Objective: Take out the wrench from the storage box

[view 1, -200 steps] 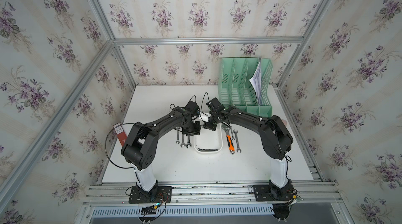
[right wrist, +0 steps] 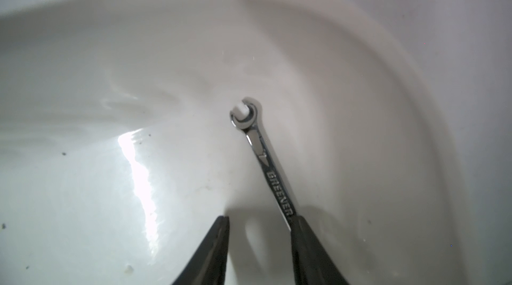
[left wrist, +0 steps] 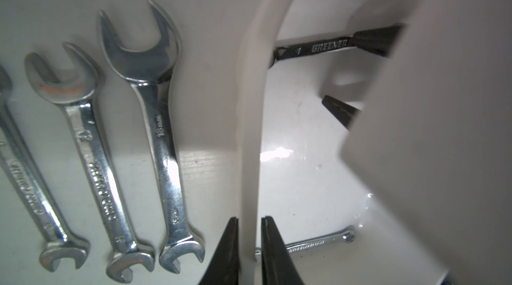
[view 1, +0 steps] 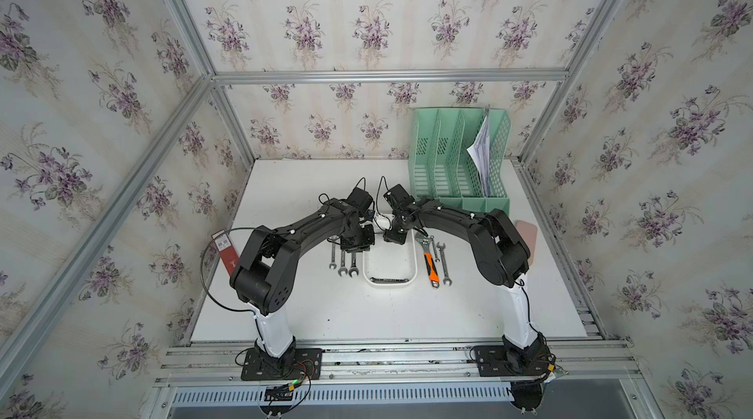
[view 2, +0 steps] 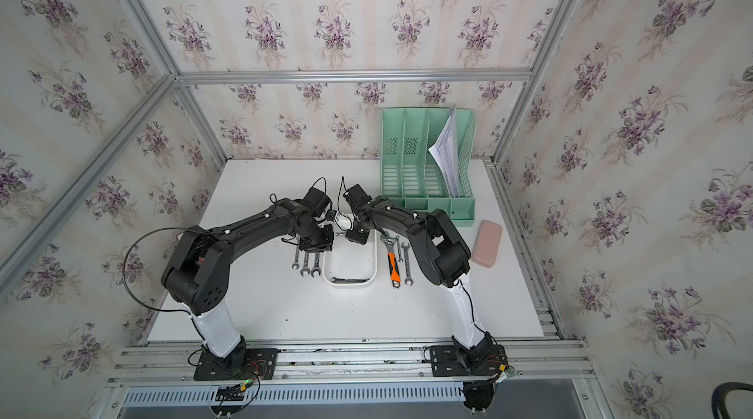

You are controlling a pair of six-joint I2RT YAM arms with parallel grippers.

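Note:
A small dark wrench [right wrist: 272,173] marked GREENER lies on the floor of the white storage box, towards its far end. My right gripper is open inside the box, low over that wrench, whose shank reaches one of its fingers [left wrist: 376,39]. At the near end of the box lies a second slim wrench [left wrist: 320,242]. My left gripper is shut on the left rim of the storage box [left wrist: 250,125], one finger on each side. The arms hide the box's far end in both top views.
Left of the box several silver wrenches [left wrist: 160,141] lie side by side. To its right are an orange-handled adjustable wrench [view 1: 430,264] and more wrenches [view 1: 444,266]. A green file rack [view 1: 459,160] stands behind. The front of the table is clear.
My right arm has shifted, its elbow drawing left and inward, while its gripper stays over the far part of the box. The left arm has barely moved.

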